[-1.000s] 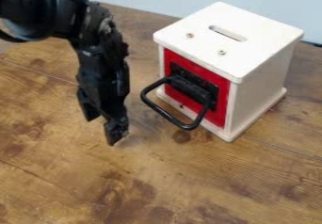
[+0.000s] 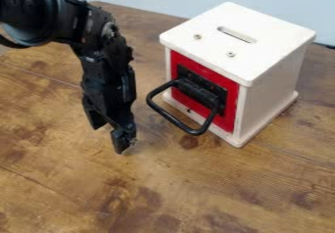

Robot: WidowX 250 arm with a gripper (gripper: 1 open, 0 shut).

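My black gripper (image 2: 116, 131) hangs low over the wooden table at the left, pointing down, left of a white wooden box (image 2: 265, 56) with a red front panel (image 2: 230, 114). A black U-shaped handle (image 2: 199, 129) juts from that panel toward the gripper, apart from it. Whether the fingers are open or shut is unclear.
The box has a slot (image 2: 236, 33) and small fittings on its top. The wooden table (image 2: 183, 198) is bare in the foreground and left of the box. A pale wall stands behind.
The arm has shifted very slightly; the gripper stays at about the same place beside the box, which has not moved.
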